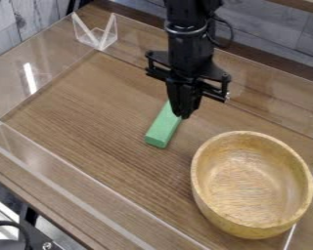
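Observation:
A black robot gripper [183, 99] points down over the middle of the wooden surface, its narrow tip just above a green rectangular block [162, 128]. The gripper looks shut, with nothing visible between its fingers. The upper end of the block is partly behind the tip, so whether they touch is unclear. To the lower right sits a round, pale wooden bowl [199, 184], empty.
Bare wood [81, 137] fills the left and centre. A clear plastic object stands at the upper left. A raised wooden edge runs along the back right, and dark cables show at the bottom left corner.

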